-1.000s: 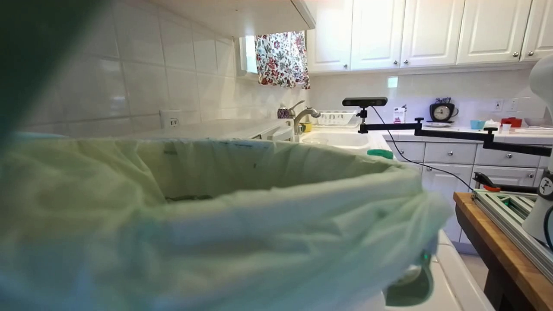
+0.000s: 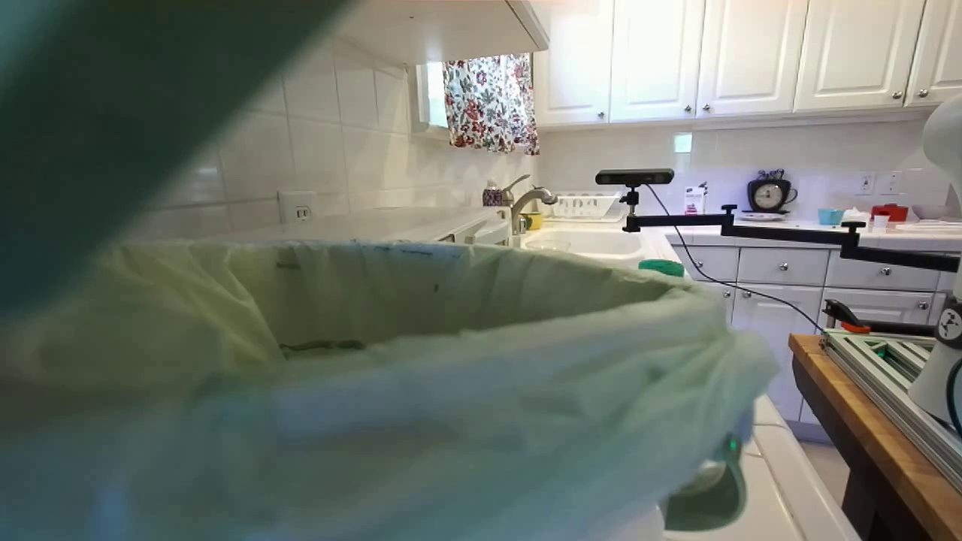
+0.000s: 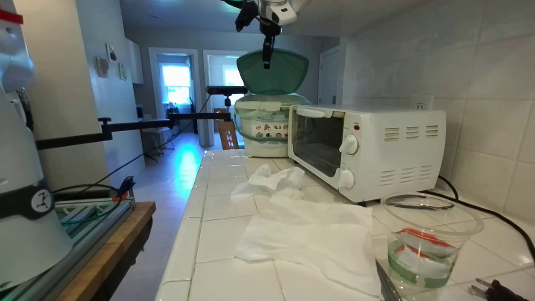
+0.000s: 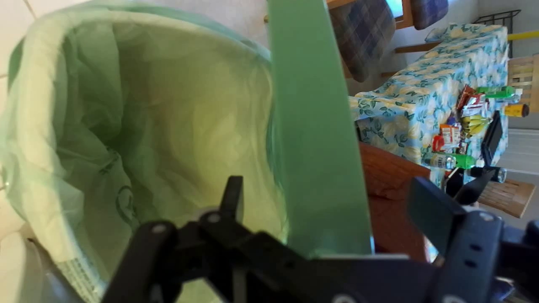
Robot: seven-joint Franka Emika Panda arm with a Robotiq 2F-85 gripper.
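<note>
A bin (image 3: 263, 131) with green trim stands at the far end of the counter, its green lid (image 3: 288, 72) raised. In the wrist view the lid (image 4: 321, 126) appears as a narrow green band beside the bin's mouth, between my gripper's (image 4: 331, 199) widely spaced fingers. My gripper is open, one black finger (image 4: 232, 197) on the bin's inner side of the lid and the other beyond it. A pale green liner (image 4: 202, 116) covers the inside and rim. From exterior view 2, the gripper (image 3: 267, 59) overlaps the lid; whether they touch cannot be told.
A white toaster oven (image 3: 386, 150) stands close beside the bin. Paper towels (image 3: 311, 235) and a clear cup (image 3: 429, 246) lie nearer on the counter. A camera on a black arm (image 3: 165, 123) reaches across near the counter's edge.
In exterior view 1 the lid has swung lower and covers more of the upper left. The bin's rim has shifted slightly left.
</note>
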